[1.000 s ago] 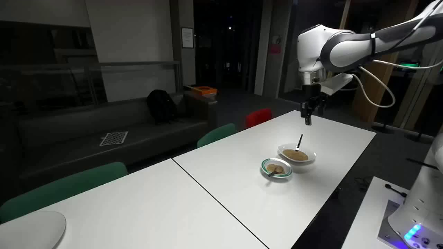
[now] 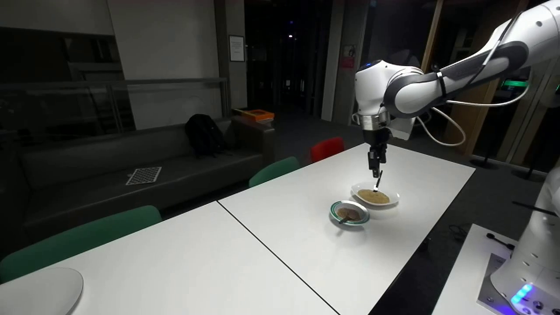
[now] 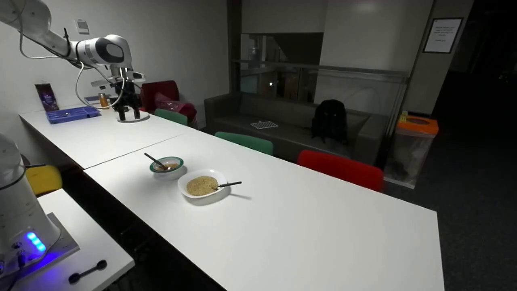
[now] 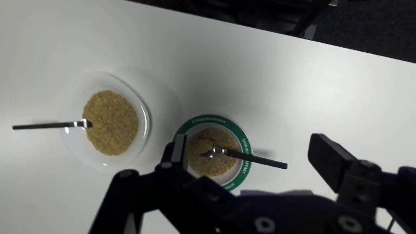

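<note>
A white dish (image 3: pixel 183 186) of golden grain stands on the table, a dark-handled fork or spoon (image 4: pixel 46 126) leaning out over its rim. Beside it is a smaller green-rimmed bowl (image 4: pixel 240 134) with brownish grain; a spoon (image 4: pixel 257 159) rests in it, handle past the rim. My black gripper is open, pointing down, with nothing held. In the wrist view its fingers appear on either side of the spoon handle, and the left one covers part of the bowl's edge. Exterior view 1 shows the gripper (image 2: pixel 375 171) above the tabletop, clear of both dishes.
A blue tray (image 3: pixel 72 114) and a round white plate (image 2: pixel 50 288) are on the adjoining table. Green and red chairs (image 3: pixel 339 169) line the far side. The table (image 3: pixel 339 233) right of the dishes in exterior view 2 is bare.
In exterior view 1 my arm has moved left and down, bringing the gripper lower over the table. The dishes and their utensils have stayed where they were.
</note>
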